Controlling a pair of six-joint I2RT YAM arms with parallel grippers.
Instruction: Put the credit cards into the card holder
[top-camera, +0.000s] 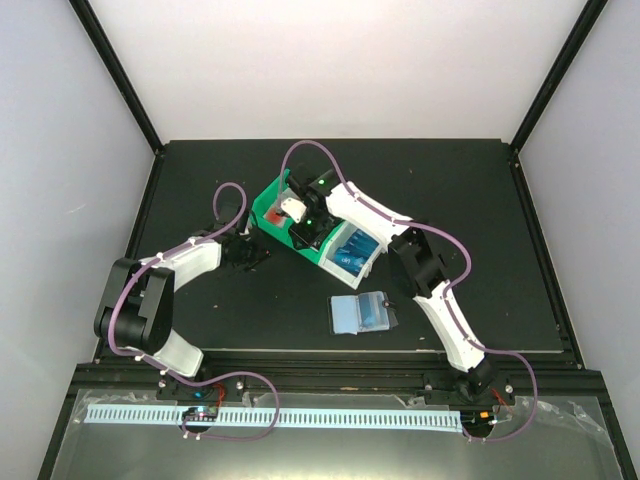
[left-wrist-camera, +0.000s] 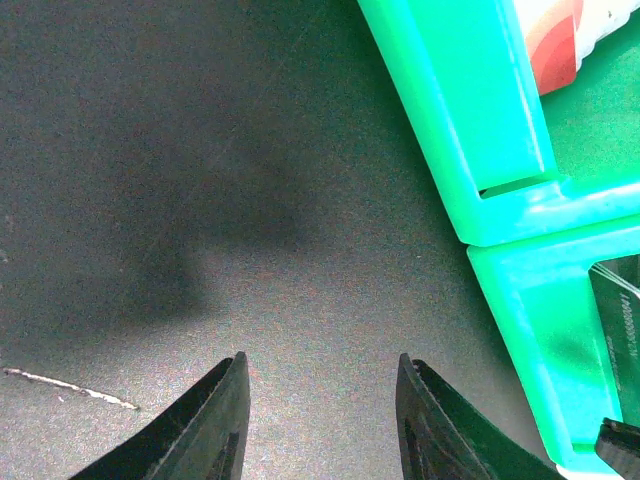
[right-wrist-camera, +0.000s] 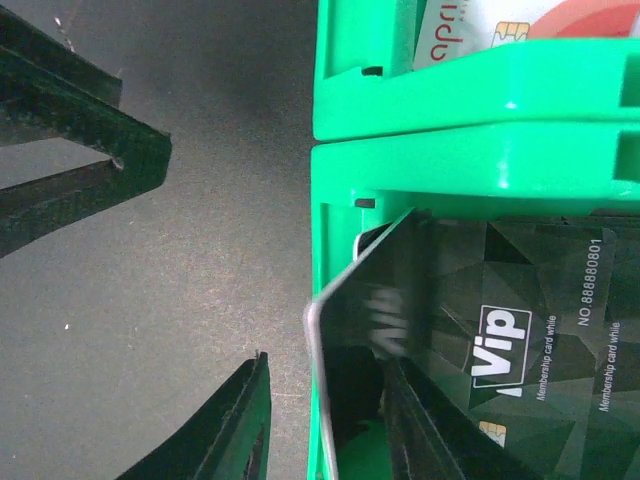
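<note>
Green trays stand at the centre with cards in them. In the right wrist view, black Vip cards lie in the near compartment. One dark card tilts up at the fingertips of my right gripper, which is part open. My left gripper stands open over bare table left of the trays, nothing between its fingers. The card holder lies open at the front, right of centre.
A white tray with blue cards adjoins the green trays. Red-and-white cards fill the far compartment. The table left of and before the trays is mostly clear.
</note>
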